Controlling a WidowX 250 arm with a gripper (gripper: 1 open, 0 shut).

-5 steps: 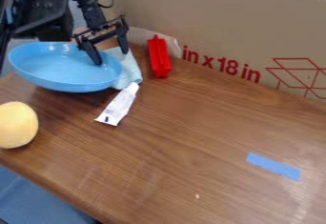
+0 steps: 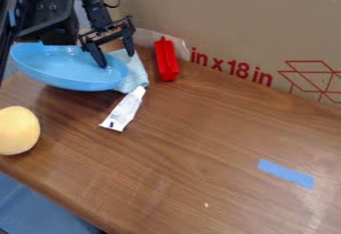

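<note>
The black gripper stands open over the right side of a blue plate at the upper left, its fingers reaching down to the plate's rim area. The plate looks slightly tilted, and part of it is hidden behind the arm. Next to it on the right lies a pale blue cloth, with a white tube below that on the table. Whether the fingers touch the plate or cloth I cannot tell.
A red object lies near the cardboard wall. A yellow round object sits at the left. The wooden table is mostly clear at the centre and right, apart from a blue tape strip.
</note>
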